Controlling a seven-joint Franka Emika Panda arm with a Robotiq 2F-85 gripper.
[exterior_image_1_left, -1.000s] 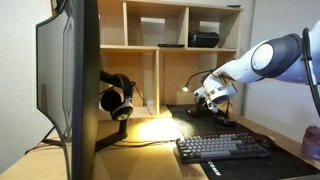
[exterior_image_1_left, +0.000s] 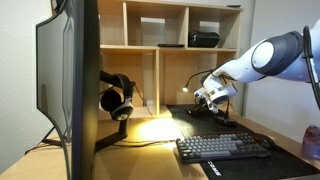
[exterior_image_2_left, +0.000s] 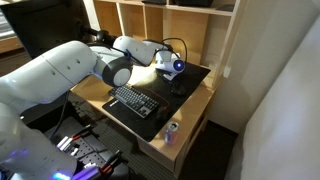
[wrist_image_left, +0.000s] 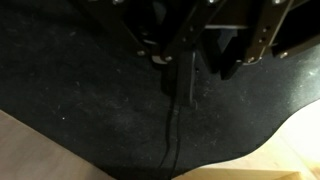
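My gripper points down over the black desk mat (wrist_image_left: 75, 85) in the wrist view. Its dark fingers (wrist_image_left: 185, 78) are close together and hard to separate from the mat. A thin dark cable (wrist_image_left: 172, 135) runs along the mat, starting beneath the fingers. Whether anything sits between them is too dark to see. In exterior view 1 the gripper (exterior_image_1_left: 196, 108) is low at the back of the desk, beyond the keyboard (exterior_image_1_left: 222, 147). The arm hides part of that area in exterior view 2, where the keyboard (exterior_image_2_left: 140, 99) lies nearer the front.
A thin curved lamp neck (exterior_image_1_left: 196, 75) rises behind the gripper. Black headphones (exterior_image_1_left: 116, 100) hang on a stand at left, behind a large monitor (exterior_image_1_left: 75, 90). Wooden shelves (exterior_image_1_left: 155, 47) close off the back. A can (exterior_image_2_left: 171, 131) stands at the desk's edge.
The arm and gripper have shifted only very slightly at the back of the desk. Keyboard, headphones and monitor look unmoved.
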